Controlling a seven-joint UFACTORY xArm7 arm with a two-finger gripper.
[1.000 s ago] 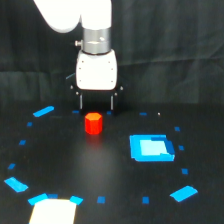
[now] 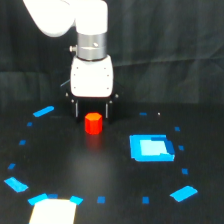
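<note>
A red block [image 2: 93, 123] stands on the dark table, left of the middle in the camera view. My gripper [image 2: 92, 110] points downward just over it, open, with its two fingers well apart to the left and right. The fingertips appear around the height of the block's top; whether they reach down beside it, I cannot tell. No contact with the block shows.
A blue square tray [image 2: 134, 147] with a white middle lies to the right. A pale square [image 2: 52, 212] sits at the bottom left edge. Flat blue tape marks dot the dark table, and the space between block and tray looks clear.
My gripper has come down and shifted slightly left, so it is closer to the red block. The block and the tray stay in place.
</note>
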